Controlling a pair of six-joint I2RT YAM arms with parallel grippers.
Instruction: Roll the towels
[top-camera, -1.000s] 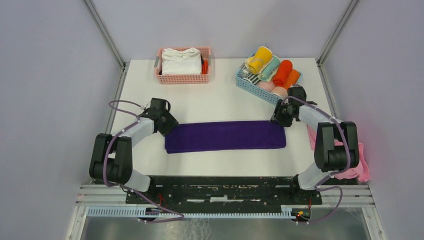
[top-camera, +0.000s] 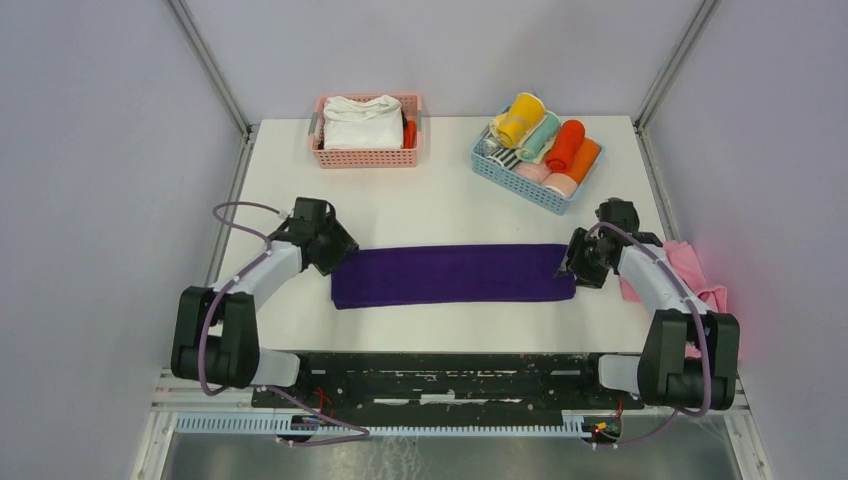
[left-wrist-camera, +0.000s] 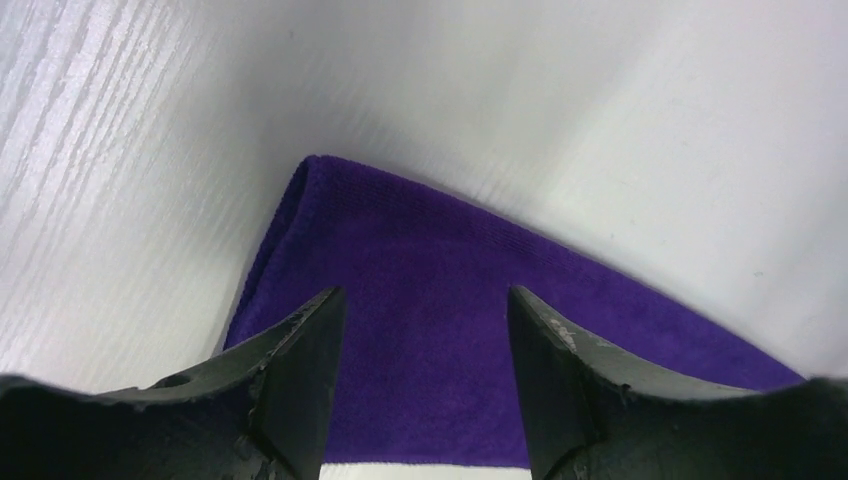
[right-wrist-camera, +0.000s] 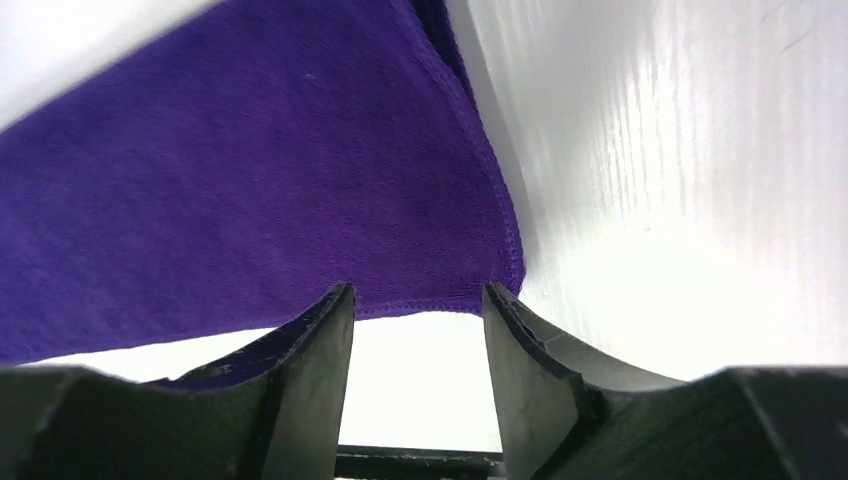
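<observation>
A purple towel (top-camera: 450, 274) lies folded into a long flat strip across the middle of the table. Its far left corner shows in the left wrist view, where my left gripper hovers over that end, fingers apart with only flat cloth beneath. Around the towel's right end, my right gripper stands open. Its near right corner and hem (right-wrist-camera: 470, 300) lie between and just beyond the spread fingertips in the right wrist view. Neither gripper visibly pinches the cloth.
A pink basket (top-camera: 366, 158) with white cloth stands at the back left. Rolled towels (top-camera: 566, 146) fill a blue basket (top-camera: 520, 185) at the back right. Pink cloth (top-camera: 687, 262) hangs over the right edge. Bare table lies behind and in front of the towel.
My right gripper has moved from the towel's far right corner toward the near right one. My left gripper has shifted only slightly. The towel lies nearly the same.
</observation>
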